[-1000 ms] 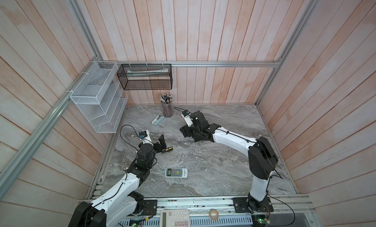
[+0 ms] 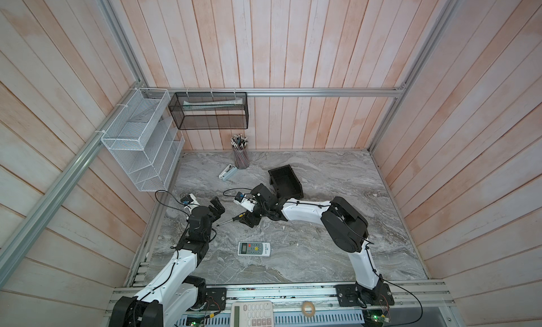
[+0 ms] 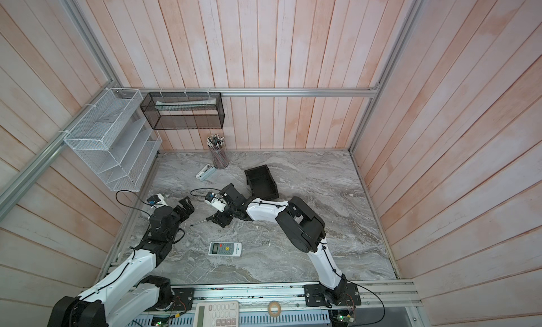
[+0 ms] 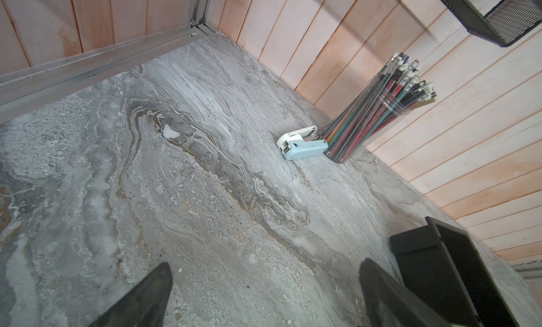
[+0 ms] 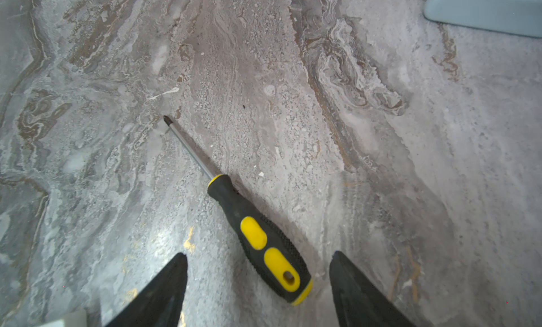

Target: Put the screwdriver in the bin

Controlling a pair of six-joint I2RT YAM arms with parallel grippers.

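The screwdriver [image 5: 237, 210], black and yellow with a steel shaft, lies on the marble tabletop. In the right wrist view, the fingers of my right gripper stand apart on either side of the handle's butt end, with clear space on both sides; my gripper is open. My left gripper is open too, with only bare tabletop showing between its fingers. From the top left view, the left gripper is just left of the screwdriver's tip. The black bin [image 4: 415, 253] stands behind the right arm, empty as far as its inside shows.
A stapler [image 4: 305, 149] and a cup of pencils [image 4: 361, 124] stand near the back wall. In front of the right gripper lies a white handheld meter [image 2: 254, 248]. Mesh shelves [image 2: 144, 146] hang at left. The table's right side is free.
My right gripper has swung left and forward from beside the bin to the screwdriver's handle. The left arm has drawn back to the left, uncovering the screwdriver. The screwdriver itself appears unmoved.
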